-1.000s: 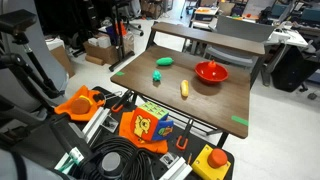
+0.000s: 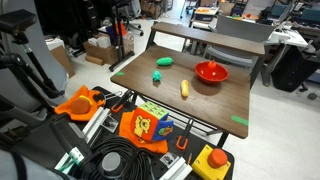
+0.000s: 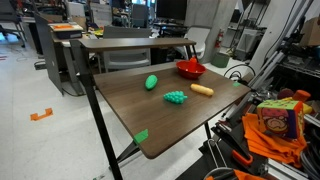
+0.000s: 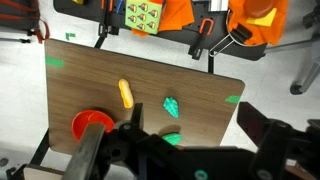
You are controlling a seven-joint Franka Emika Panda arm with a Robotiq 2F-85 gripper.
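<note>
My gripper is open above the wooden table, its dark fingers spread wide and nothing between them. A red bowl [image 2: 211,73] sits toward the right of the table in exterior view 1; in the wrist view a finger lies close to its rim. In front of the bowl lies a yellow elongated piece [image 2: 185,89]. To the left are a small teal piece [image 2: 156,75] and, farther back, a green oval piece [image 2: 165,61]. Between the fingers' outlines, well below them, the teal piece [image 4: 171,105] shows in the wrist view.
Green tape [image 2: 240,120] marks the table's corners. Orange cloths and a yellow box with a red button [image 2: 216,158] lie off the near edge, beside coiled black cable [image 2: 105,160]. A second table [image 2: 228,46] adjoins the back. Much of the tabletop is bare.
</note>
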